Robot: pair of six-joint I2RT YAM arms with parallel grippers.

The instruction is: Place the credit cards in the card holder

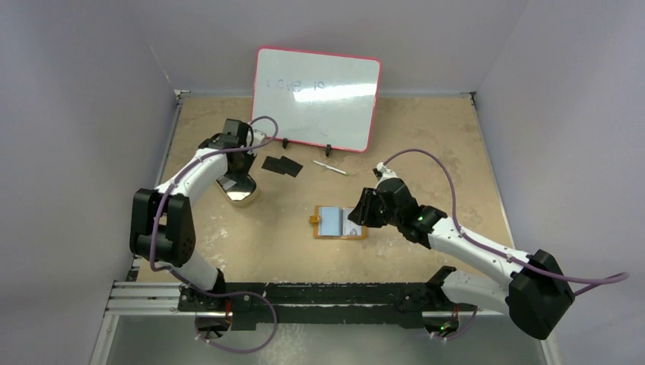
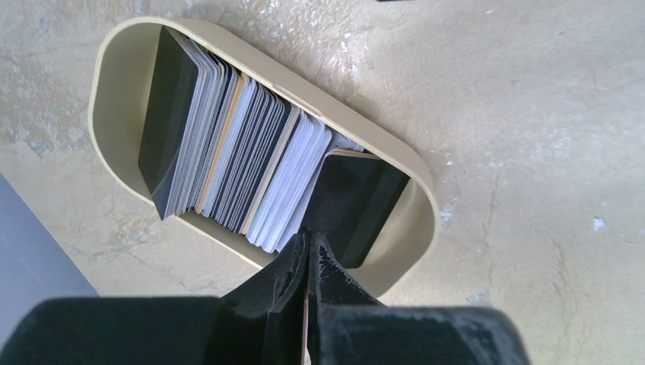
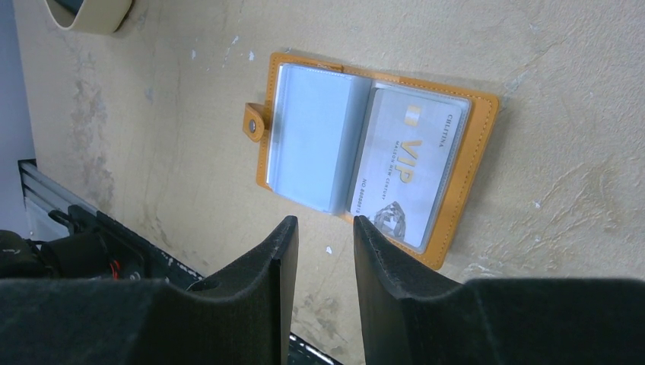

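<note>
In the left wrist view a cream oval box (image 2: pixel 365 118) holds a tight row of cards (image 2: pixel 255 144), with a black card (image 2: pixel 357 199) leaning at its right end. My left gripper is shut over the box's near side, nothing between its fingers; the black card lies beyond the tips. The orange-edged card holder (image 3: pixel 473 163) lies spread on the table in the right wrist view. A white VIP card (image 3: pixel 411 160) shows in its right half, a pale blue sleeve (image 3: pixel 312 137) in its left. My right gripper stands open beside the holder, empty.
Two black cards (image 1: pixel 282 165) lie flat right of the box. A white pen (image 1: pixel 331 167) rests near the whiteboard (image 1: pixel 316 99) at the back. Free table stretches between the box and the holder.
</note>
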